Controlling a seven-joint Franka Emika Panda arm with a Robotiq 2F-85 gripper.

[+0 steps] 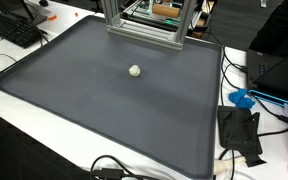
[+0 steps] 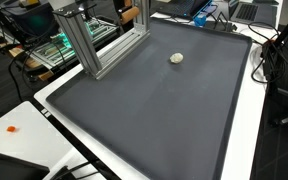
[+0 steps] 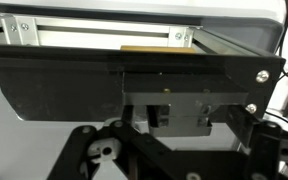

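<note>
In the wrist view, a black drawer-like front spans the frame, with a dark grey block resembling a handle at its middle. Just below, my gripper is close up against this block. Its dark parts blend with the block, so whether they touch is unclear, as is how far the fingers stand apart. Behind the front lies a strip of a tan piece. A small whitish round object rests on the grey mat, well away from the frame. Neither exterior view shows the gripper clearly.
A silver metal frame stands at the mat's edge, with a wooden block at it. Most of the grey mat is bare. Off its right side lie black items and a blue thing.
</note>
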